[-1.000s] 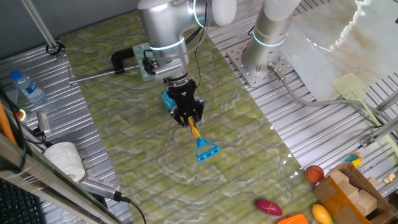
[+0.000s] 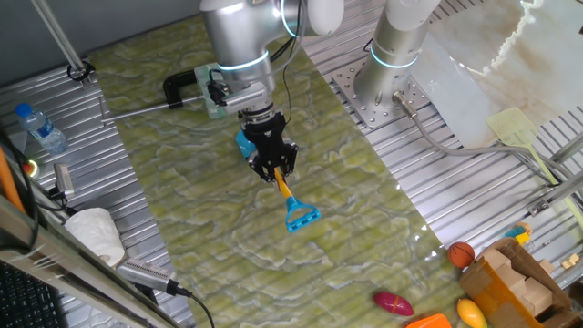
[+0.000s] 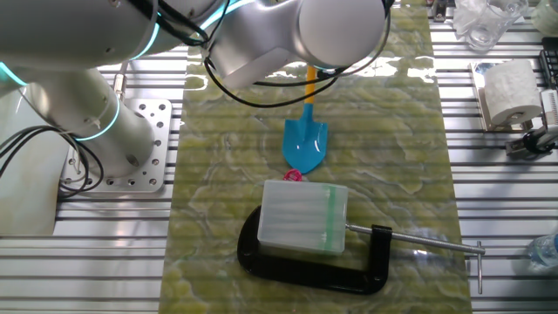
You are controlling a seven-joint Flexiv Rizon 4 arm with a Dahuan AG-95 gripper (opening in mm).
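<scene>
A toy shovel with a blue blade [image 3: 305,142], a yellow shaft [image 2: 283,185] and a blue grip end [image 2: 301,217] is in both views. My black gripper [image 2: 277,174] points down over the shaft in exterior view 1. It appears shut on the yellow shaft, though its fingertips are small and dark there. The grip end sticks out in front of the gripper, and the blade is partly hidden behind it. In exterior view 2 the arm covers the gripper and the upper shaft. Any gap between the shovel and the mat is hard to judge.
A black clamp [image 3: 314,272] and a translucent box [image 3: 302,216] occupy the mat beyond the blade, beside a small pink item [image 3: 292,175]. A purple toy [image 2: 393,302], a ball [image 2: 460,254] and a cardboard box [image 2: 504,283] lie at the front right. The mat's front left is clear.
The gripper and the shovel are slightly further up in exterior view 1 than about a second ago. Everything else stays where it was.
</scene>
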